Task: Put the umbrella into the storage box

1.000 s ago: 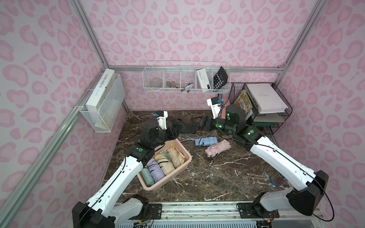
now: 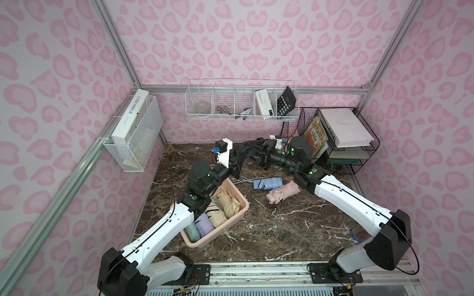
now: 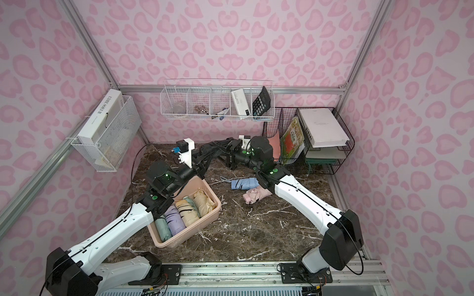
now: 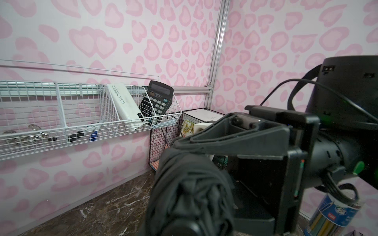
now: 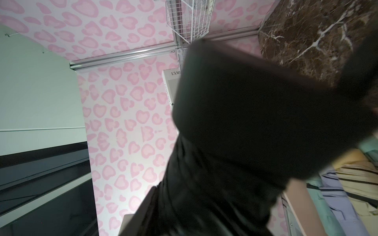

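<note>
A black folded umbrella [image 4: 187, 192] is held up between both arms, above the table. In the top left view my left gripper [image 2: 236, 160] is shut on it. My right gripper [image 2: 261, 150] meets it at the other end; its finger crosses over the umbrella's end in the left wrist view, but whether it grips is unclear. The peach storage box [image 2: 227, 224] at the front left holds several folded umbrellas. A blue umbrella [image 2: 266, 183] and a pink one [image 2: 281, 192] lie on the table.
A white wire basket [image 2: 227, 113] hangs on the back wall, another [image 2: 148, 148] on the left wall. A black rack [image 2: 360, 157] with papers stands at the back right. The table's front right is mostly clear.
Over the last second the left gripper has raised the black umbrella, and the right gripper has moved in to meet it, its wrist turning.
</note>
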